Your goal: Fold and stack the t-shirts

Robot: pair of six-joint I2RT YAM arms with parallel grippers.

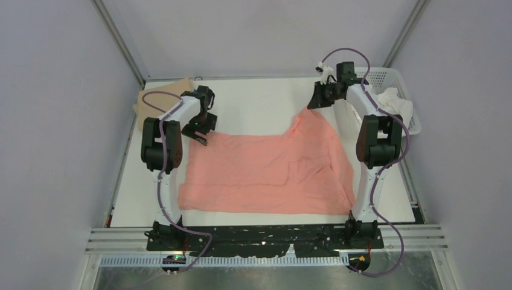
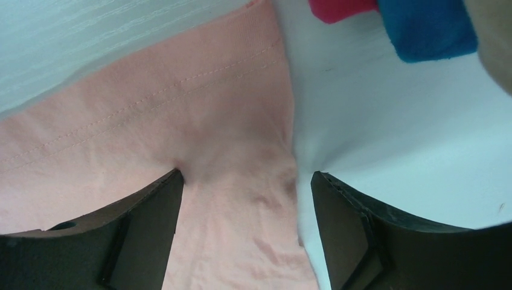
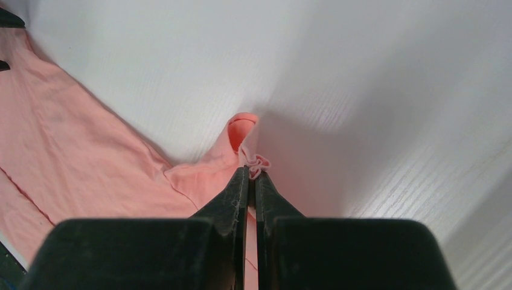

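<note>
A salmon-pink t-shirt is spread over the middle of the table, its lower left part lying in a folded band. At its upper left corner, my left gripper points down, fingers apart. In the left wrist view, the shirt's hemmed edge runs beneath the open left gripper, with the cloth's side edge between the fingertips. My right gripper is shut on a bunched bit of the shirt, raised into a peak at the upper right.
A tan folded pile sits at the back left; red cloth and blue cloth show beside it. At the back right stands a white basket with white cloth inside. Bare table lies behind the shirt.
</note>
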